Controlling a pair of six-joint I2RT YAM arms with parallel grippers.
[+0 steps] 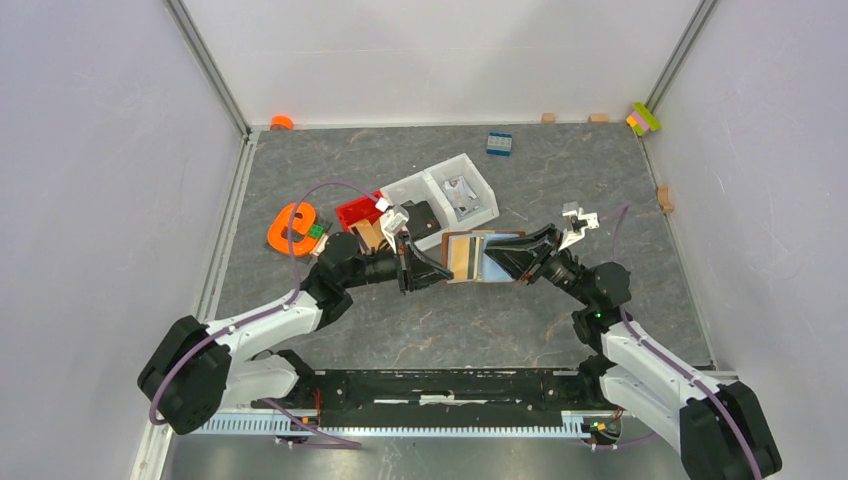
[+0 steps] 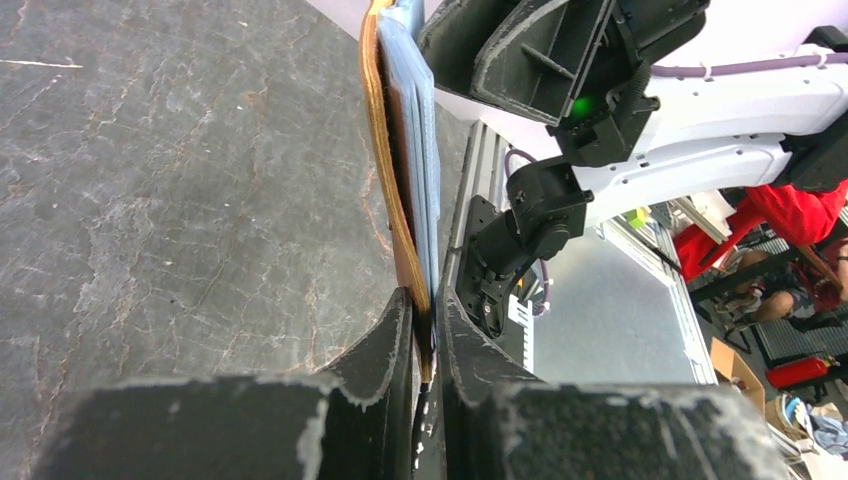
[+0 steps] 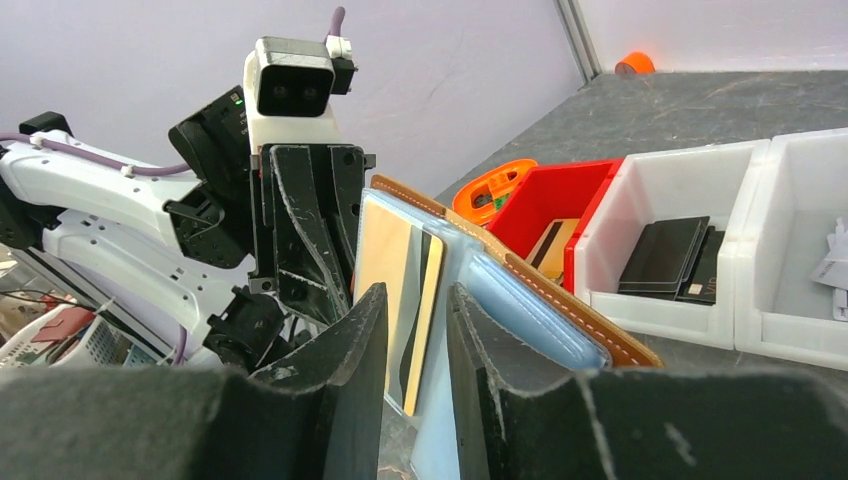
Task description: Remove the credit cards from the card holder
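The brown card holder (image 1: 460, 258) hangs opened out between the two arms, with pale blue sleeves (image 3: 515, 300) inside. My left gripper is shut on its left edge, cover and sleeves together. A gold card with a dark stripe (image 3: 385, 250) shows in a sleeve on the left-hand side. At the holder's right part is my right gripper (image 1: 507, 267), its fingers (image 3: 365, 350) spread apart. Through that gap the right wrist view shows the gold card and blue sleeve; whether either finger touches them, I cannot tell.
Behind the holder stand a white two-part bin (image 3: 750, 240) with dark cards (image 3: 665, 255) in one part, and a red bin (image 3: 535, 205) holding a gold card (image 3: 553, 250). An orange toy (image 1: 290, 230) lies at left. The front table area is clear.
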